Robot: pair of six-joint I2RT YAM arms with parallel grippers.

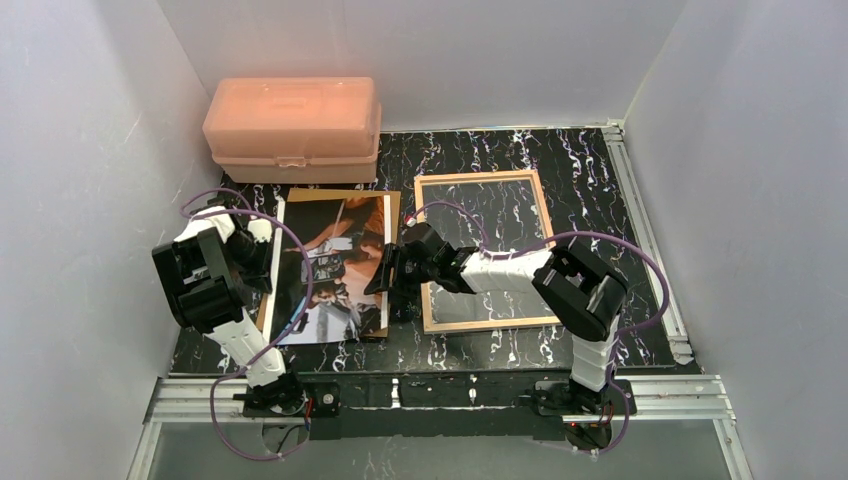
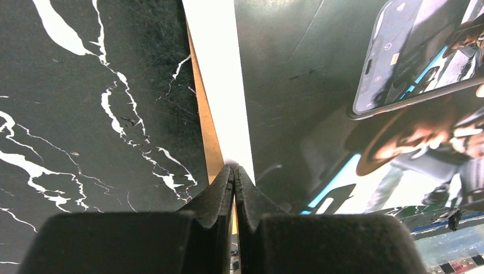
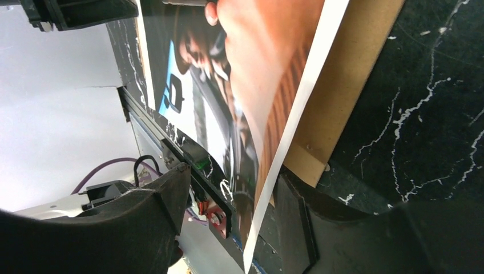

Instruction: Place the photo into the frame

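Observation:
The photo, a glossy picture with white side borders, lies over the brown backing board left of centre. Its lower right part curves up off the board in the right wrist view. My left gripper is shut, its tips at the photo's left white border, with nothing visible between them. Part open, my right gripper is at the photo's right side; the white right border runs down between its fingers, close to the right-hand one. The empty wooden frame lies to the right, partly under my right arm.
A pink-orange box stands behind the photo. Purple cables loop over both arms. Bare dark marble shows right of the frame, and walls enclose the sides.

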